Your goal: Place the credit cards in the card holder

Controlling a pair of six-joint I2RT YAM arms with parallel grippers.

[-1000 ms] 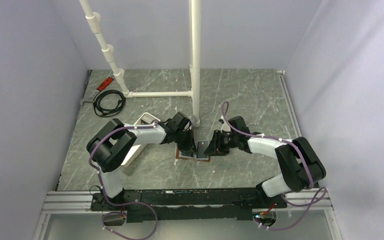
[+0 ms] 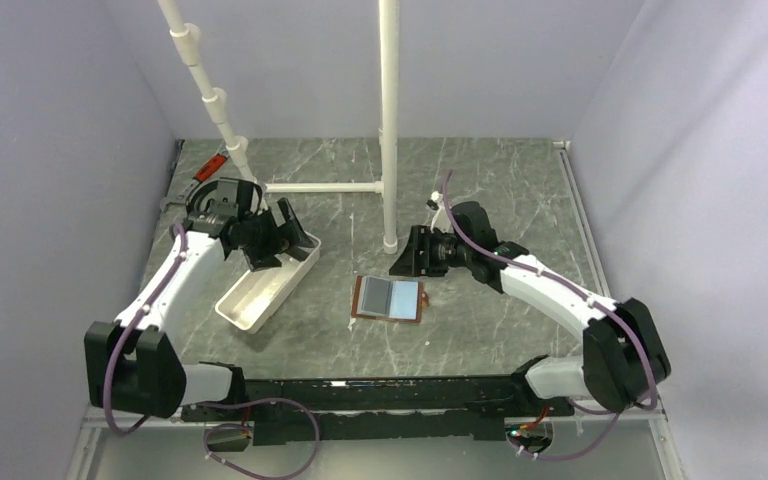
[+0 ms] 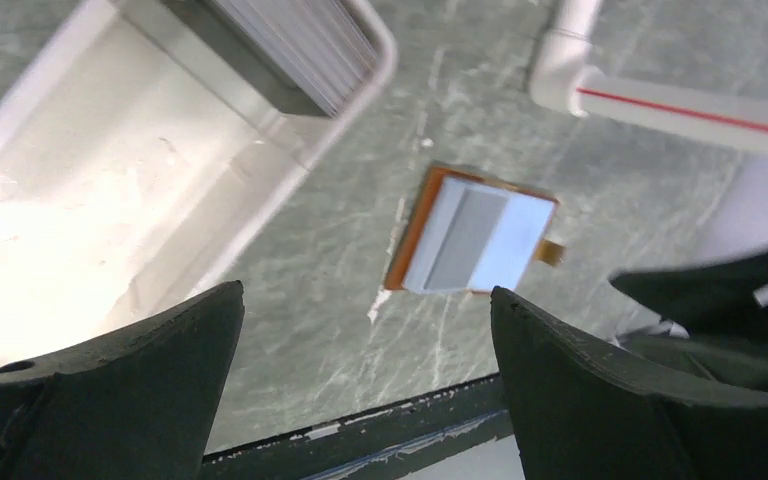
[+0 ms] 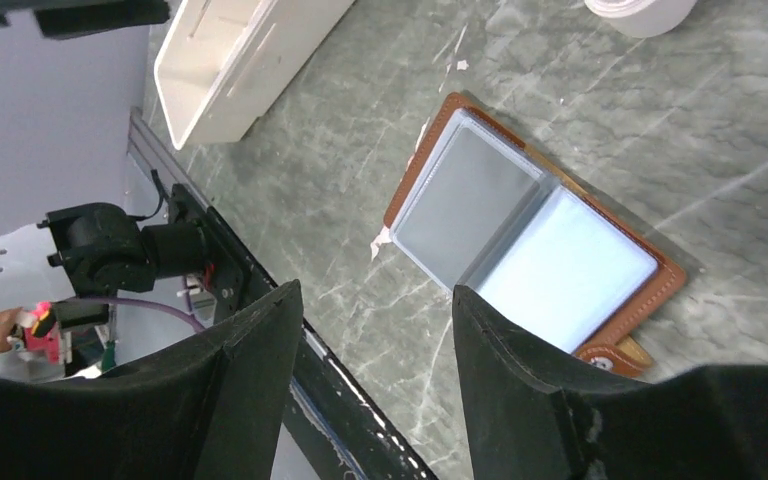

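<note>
An opened card holder [image 2: 388,299] with a brown cover lies flat on the table. In the right wrist view its left side shows a grey panel [image 4: 470,200] and its right side a pale blue-white one [image 4: 568,270]; whether a card sits in either I cannot tell. Striped, card-like pieces [image 3: 305,45] stand in the far end of the white tray [image 3: 80,180]. Over that tray end hangs my left gripper [image 2: 295,232], open and empty. Just behind the holder, my right gripper [image 2: 412,262] is open too, with nothing between its fingers.
A white pipe frame [image 2: 390,120] comes down close behind the holder. A wrench with a red handle [image 2: 210,167] and a coiled black cable [image 2: 203,195] lie at the back left. Bare table [image 2: 500,190] stretches across the right side.
From beside the holder, my left gripper has moved left and back to the tray. My right gripper has drawn back slightly from the holder, which now lies uncovered with a pale right panel.
</note>
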